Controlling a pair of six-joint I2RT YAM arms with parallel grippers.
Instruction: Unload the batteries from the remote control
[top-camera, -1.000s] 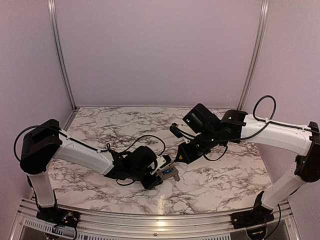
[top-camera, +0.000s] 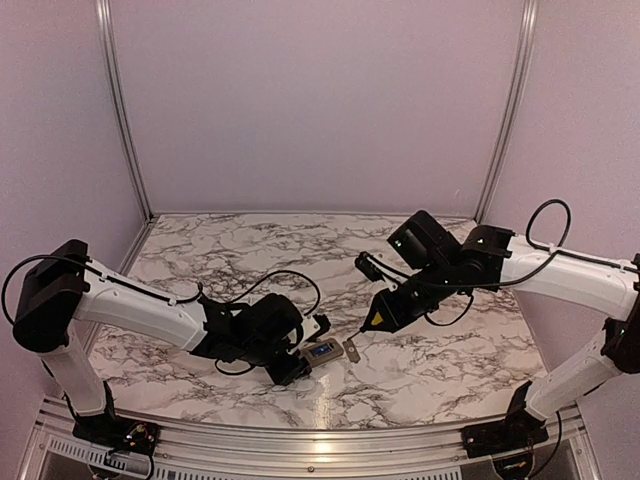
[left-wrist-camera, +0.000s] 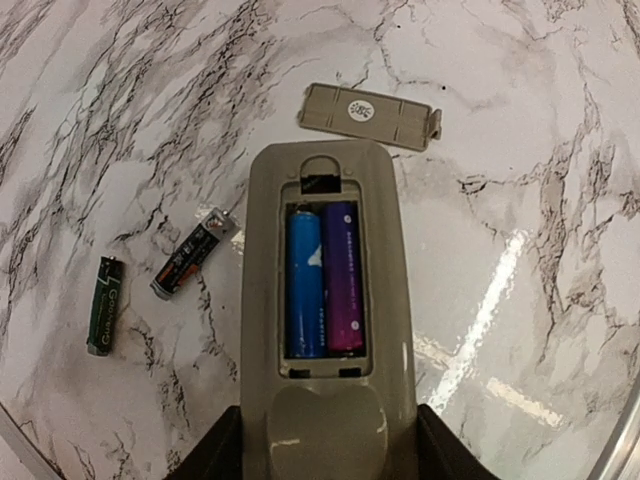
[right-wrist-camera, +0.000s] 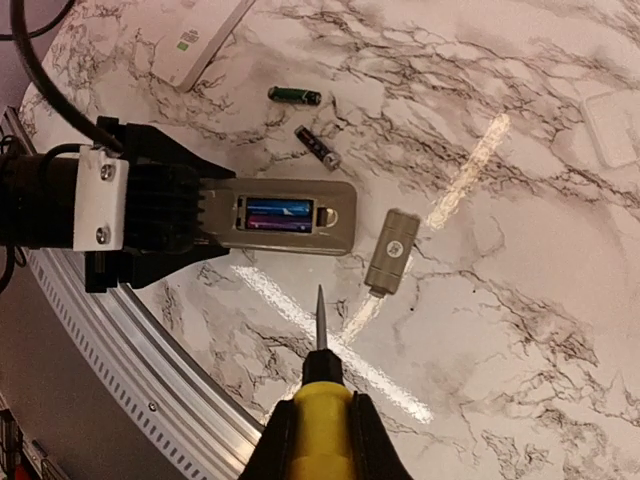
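Note:
The grey remote (left-wrist-camera: 327, 430) is held by my left gripper, shut on its end, with its compartment open showing a blue battery (left-wrist-camera: 304, 280) and a purple battery (left-wrist-camera: 343, 275). The battery cover (right-wrist-camera: 392, 255) lies on the table just beyond the remote's end. My right gripper is shut on a yellow-handled tool (right-wrist-camera: 322, 400), whose thin metal tip points toward the remote, a little apart from it and the cover.
Two loose batteries, a green one (right-wrist-camera: 293, 95) and a dark one (right-wrist-camera: 317, 147), lie beside the remote. A white object (right-wrist-camera: 200, 40) lies farther off. The metal table edge (right-wrist-camera: 180, 370) runs along the front.
My right arm has moved right, drawing the tool back from the remote. My left gripper with the remote has shifted slightly left and toward the front.

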